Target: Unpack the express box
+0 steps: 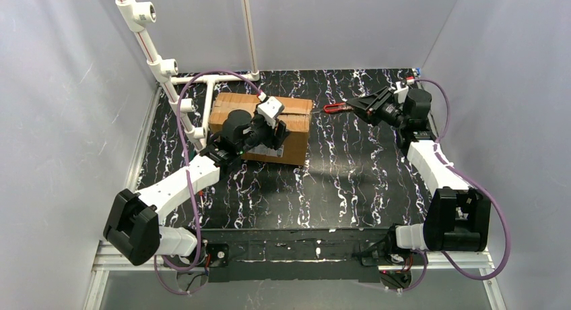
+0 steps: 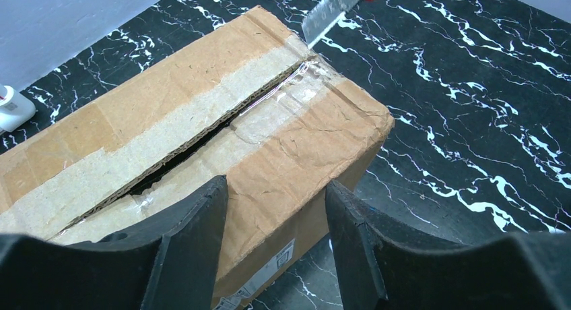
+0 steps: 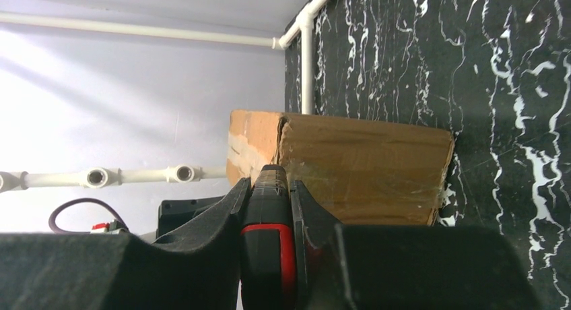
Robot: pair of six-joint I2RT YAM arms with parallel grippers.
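The cardboard box (image 1: pixel 296 138) (image 2: pixel 303 141) (image 3: pixel 367 162) sits left of centre, a slit along its taped top seam. My left gripper (image 1: pixel 275 136) is shut on its near top edge. My right gripper (image 1: pixel 357 106) is shut on a red-and-black handled cutting tool, whose metal blade (image 2: pixel 323 17) points left at the right end of the seam, just by the box's corner in the left wrist view.
White pipes (image 1: pixel 209 101) stand behind and left of the box. The marble table (image 1: pixel 357 175) is clear right of and in front of the box.
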